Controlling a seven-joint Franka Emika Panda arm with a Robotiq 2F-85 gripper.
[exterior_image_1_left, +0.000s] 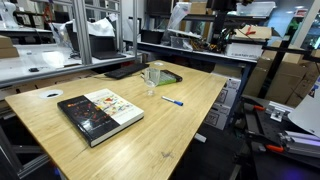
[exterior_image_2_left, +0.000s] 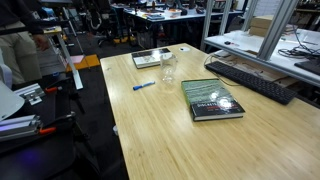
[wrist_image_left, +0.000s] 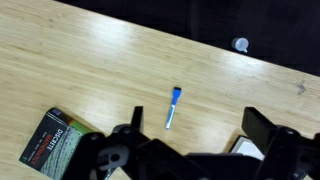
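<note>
Wide open, with nothing between its fingers, my gripper shows at the bottom of the wrist view, high above the wooden table (wrist_image_left: 90, 75). A blue marker (wrist_image_left: 173, 107) lies on the wood below the gap, apart from the fingers. The same marker (exterior_image_2_left: 145, 86) shows near the table's edge in exterior view 2. Beside it stands a clear glass (exterior_image_2_left: 168, 68), also seen upright as a glass (exterior_image_1_left: 152, 76) in exterior view 1. A green and black book (wrist_image_left: 57, 143) is at the wrist view's lower left.
A thick book with a black spine (exterior_image_1_left: 100, 118) lies at the near end in exterior view 1. A black keyboard (exterior_image_2_left: 250, 82) rests along the table's back side. Dark floor (wrist_image_left: 190, 20) lies beyond the table edge. Much of the tabletop is bare.
</note>
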